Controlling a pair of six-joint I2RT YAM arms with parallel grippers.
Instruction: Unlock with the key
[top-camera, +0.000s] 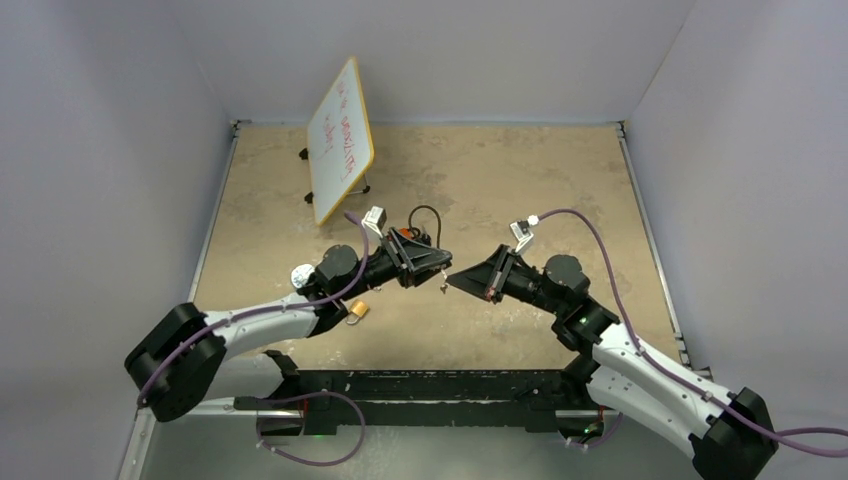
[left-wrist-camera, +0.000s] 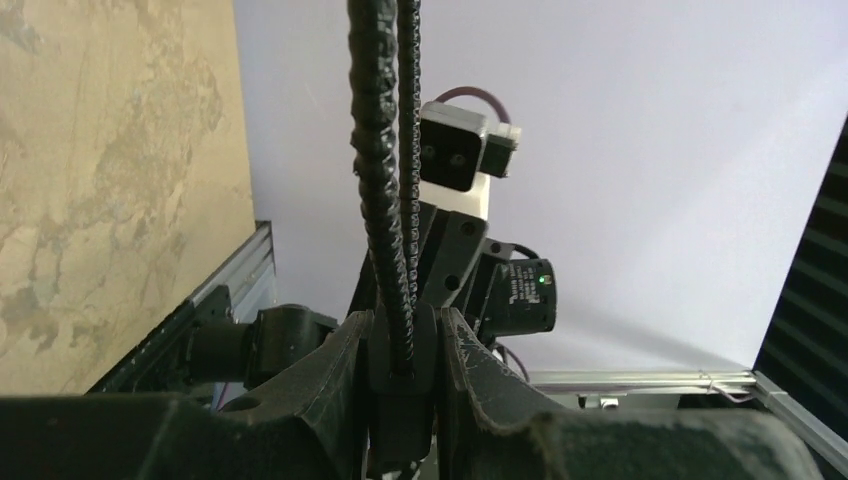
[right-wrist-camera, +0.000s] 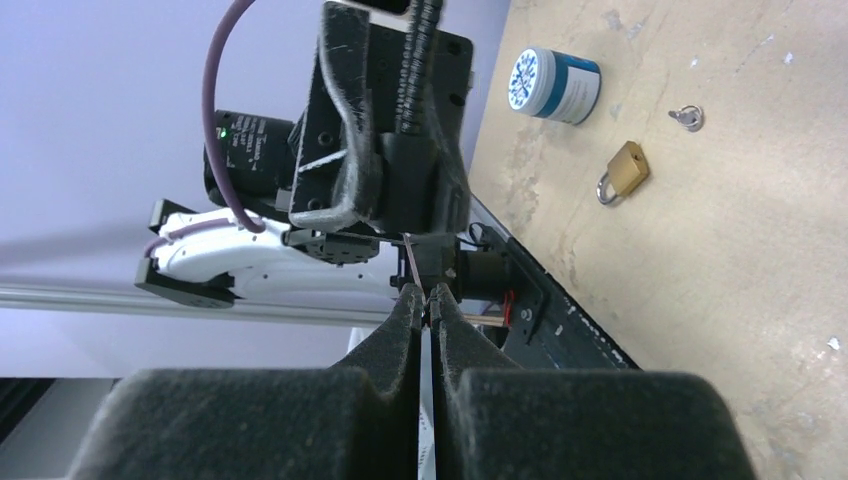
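Observation:
In the left wrist view, my left gripper is shut on the dark body of a cable lock (left-wrist-camera: 402, 395), and its black twisted cable (left-wrist-camera: 378, 180) rises from there. The cable's loop (top-camera: 427, 209) shows behind the left gripper (top-camera: 446, 264) in the top view. A small metal piece, seemingly the key (top-camera: 443, 287), hangs between the two grippers. My right gripper (top-camera: 449, 279) is shut just right of it. In the right wrist view, a thin strip (right-wrist-camera: 411, 262) runs from the lock toward the right gripper's tips (right-wrist-camera: 427, 300); whether they touch it is unclear.
A brass padlock (right-wrist-camera: 627, 169), a small ring with keys (right-wrist-camera: 688, 117) and a blue-and-white jar (right-wrist-camera: 570, 90) lie on the table. The whiteboard (top-camera: 340, 145) stands at the back left. Bare table (top-camera: 530, 160) lies behind the right arm.

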